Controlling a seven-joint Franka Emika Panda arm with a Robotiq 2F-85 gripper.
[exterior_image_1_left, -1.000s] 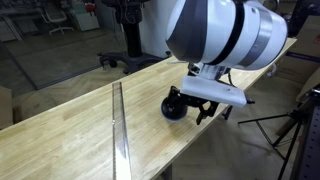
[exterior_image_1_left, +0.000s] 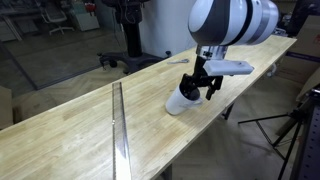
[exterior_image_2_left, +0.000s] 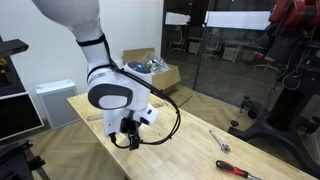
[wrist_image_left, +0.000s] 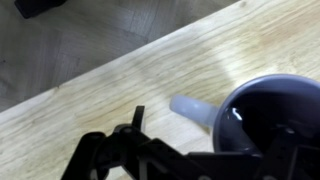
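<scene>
A white mug (exterior_image_1_left: 177, 103) with a dark inside stands near the table's front edge in exterior view 1, looking somewhat tilted. My gripper (exterior_image_1_left: 199, 91) is open and low at the mug's right side, its fingers overlapping the rim area. In the wrist view the mug's dark opening (wrist_image_left: 262, 112) fills the lower right, with its handle (wrist_image_left: 192, 109) pointing left between the fingers of my gripper. One finger seems to overlap the opening; whether either touches the mug, I cannot tell. Exterior view 2 shows my gripper (exterior_image_2_left: 133, 138) low over the table, the mug hidden.
A long metal strip (exterior_image_1_left: 120, 130) lies on the wooden table left of the mug. Farther along the tabletop are a red-handled screwdriver (exterior_image_2_left: 235, 170) and a wrench (exterior_image_2_left: 220, 142). An open cardboard box (exterior_image_2_left: 152, 70) stands at the back. Bare tabletop lies around the mug's left.
My arm has shifted back and to the right in exterior view 1. More of the mug's white side shows now, and its opening faces more toward the gripper.
</scene>
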